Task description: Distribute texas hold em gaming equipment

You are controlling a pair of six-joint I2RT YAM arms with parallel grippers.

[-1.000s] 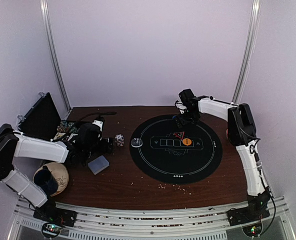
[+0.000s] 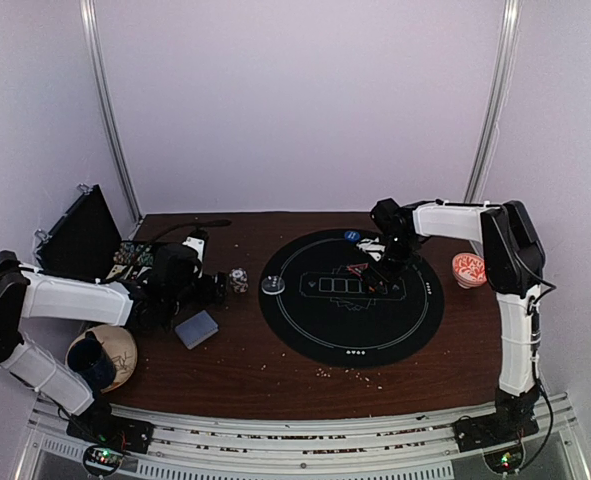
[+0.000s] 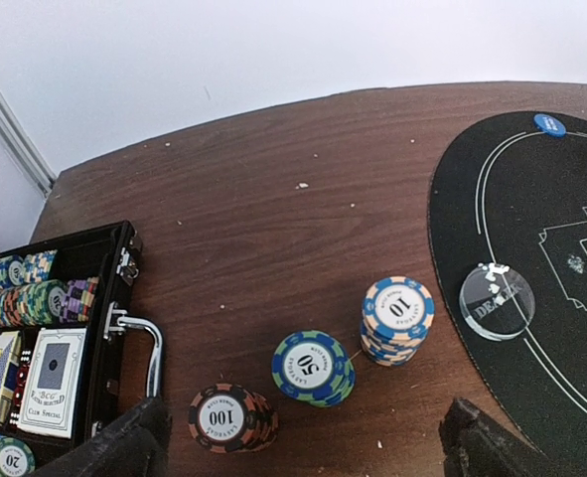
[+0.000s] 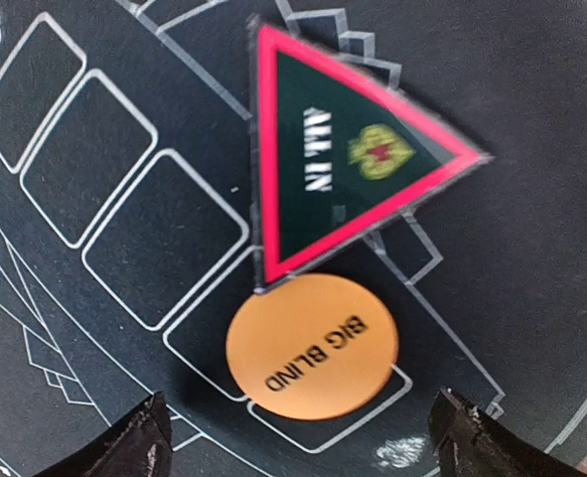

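An orange BIG BLIND button (image 4: 311,346) lies on the black poker mat (image 2: 350,335), just below a triangular ALL IN marker (image 4: 338,149). My right gripper is low over them, fingers apart either side below the button, nothing between. A clear DEALER puck (image 3: 497,301) and a blue button (image 3: 549,123) sit on the mat. My left gripper is open above chip stacks marked 100 (image 3: 231,417), 50 (image 3: 313,366) and 10 (image 3: 397,313), beside the open case (image 3: 55,328) of chips and cards.
A red patterned bowl (image 2: 470,268) stands right of the mat. A blue card box (image 2: 196,329), a round wooden board (image 2: 122,350) and a dark mug (image 2: 90,365) are at left. The back middle of the table is clear.
My right arm has shifted and come down over the orange button and triangle, now largely covering them in the top view. The left arm has barely moved.
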